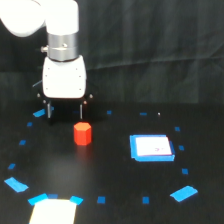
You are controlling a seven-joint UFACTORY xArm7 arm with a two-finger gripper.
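Note:
A small red block (82,133), roughly six-sided in outline, sits on the black table left of the middle. My gripper (66,112) is at the upper left, behind and slightly left of the block. Its dark fingers stand wide apart, so it is open, and nothing shows between them. Block and fingers appear apart, though their exact height over the table is hard to judge. To the right lies a blue square with a white centre (152,146). At the bottom edge is a pale cream square (53,212), partly cut off.
Blue tape pieces and small blue marks are scattered over the dark table, including a strip (184,193) at the lower right. A black curtain (150,50) hangs behind. Between the red block and the blue square the table is clear.

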